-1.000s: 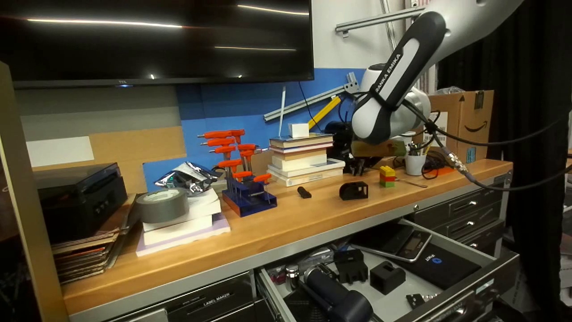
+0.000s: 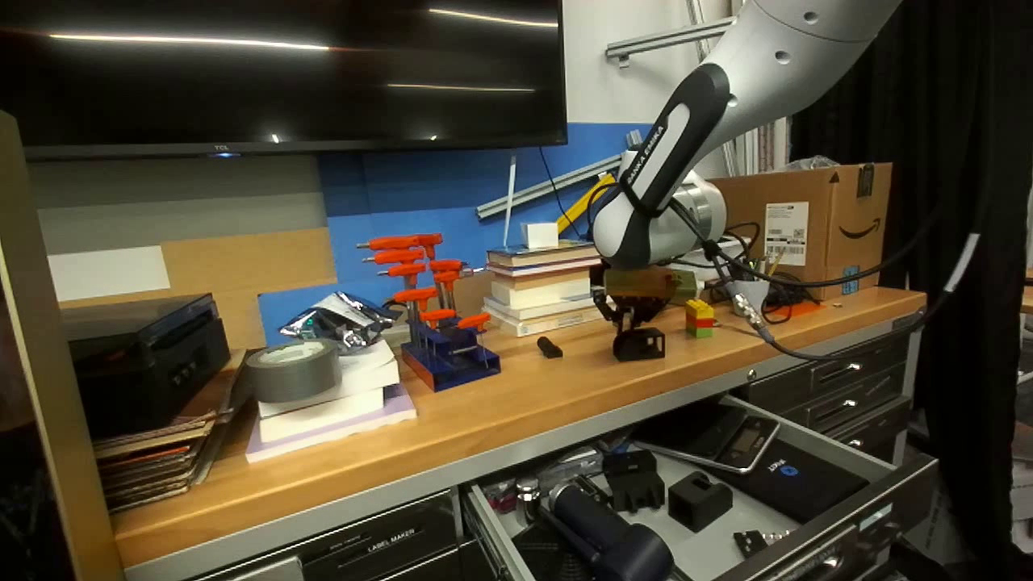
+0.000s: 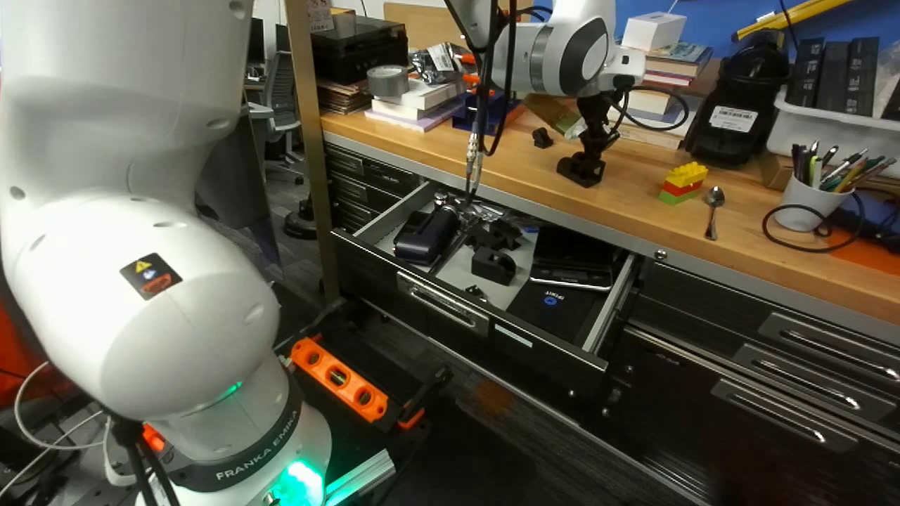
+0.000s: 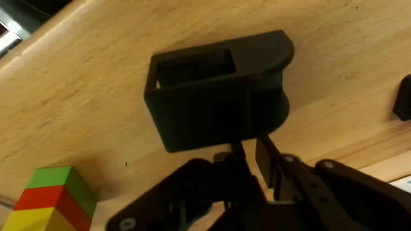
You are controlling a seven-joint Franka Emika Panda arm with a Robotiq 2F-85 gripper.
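A black hollow block (image 4: 208,111) with a rounded end rests on the wooden benchtop, seen from above in the wrist view. My gripper reaches its near side, fingers closed in on it, the fingertips partly hidden by the block. From exterior view 1 the gripper (image 2: 627,321) comes down from above onto the block (image 2: 639,344). Exterior view 2 also shows the block (image 3: 581,169) directly under the gripper (image 3: 594,150), still at bench level.
Toy bricks (image 2: 699,319) in yellow, red and green stand beside the block. A small black piece (image 2: 549,348) lies to its left, and books (image 2: 542,290) are stacked behind. Below the bench edge, an open drawer (image 3: 472,308) holds several dark items. A spoon (image 3: 714,206) lies farther right.
The arm has moved left and down, bringing my gripper from behind the block onto it. The block stays in the same place on the bench.
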